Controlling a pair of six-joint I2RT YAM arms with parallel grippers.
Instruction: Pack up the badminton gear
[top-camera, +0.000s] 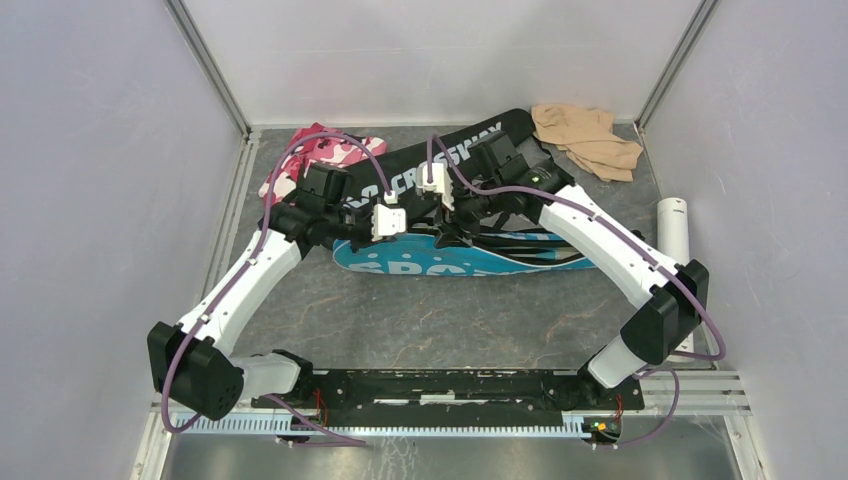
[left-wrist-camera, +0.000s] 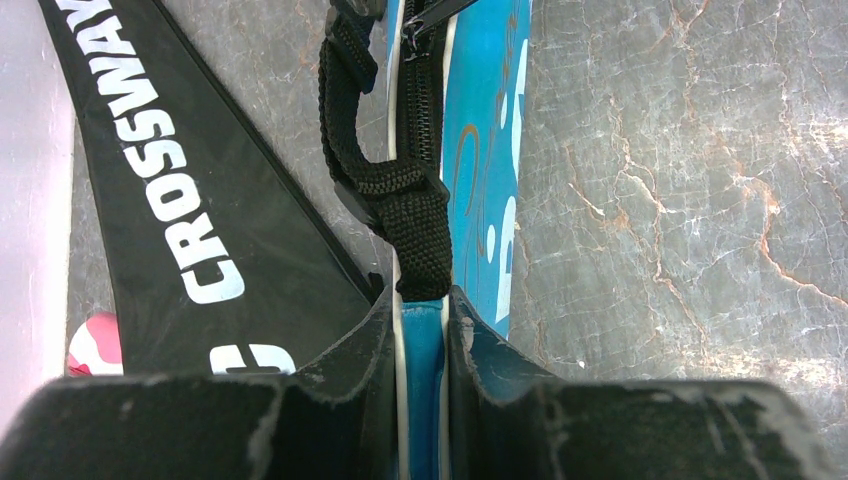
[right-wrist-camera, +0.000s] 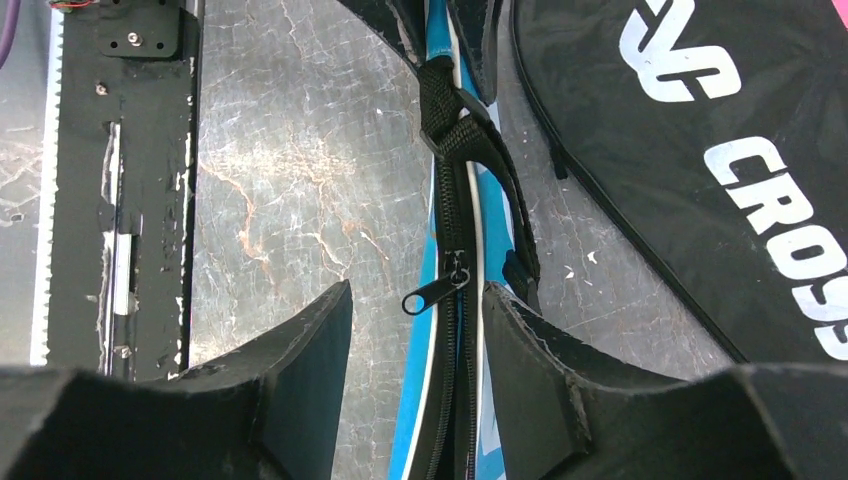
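Observation:
A blue bag (top-camera: 430, 258) with white lettering lies lengthwise across the middle. My left gripper is shut on its blue end, just beside a black strap (left-wrist-camera: 415, 225). My right gripper stands open over the zip, its fingers either side of the metal zipper pull (right-wrist-camera: 430, 294); whether they touch it I cannot tell. Behind the blue bag lies a black CROSSWAY bag (top-camera: 480, 135).
Pink patterned cloth (top-camera: 330, 150) lies at the back left, beige cloth (top-camera: 590, 140) at the back right. A white cylinder (top-camera: 673, 225) stands along the right side. Bare floor (top-camera: 440, 320) shows in front of the blue bag.

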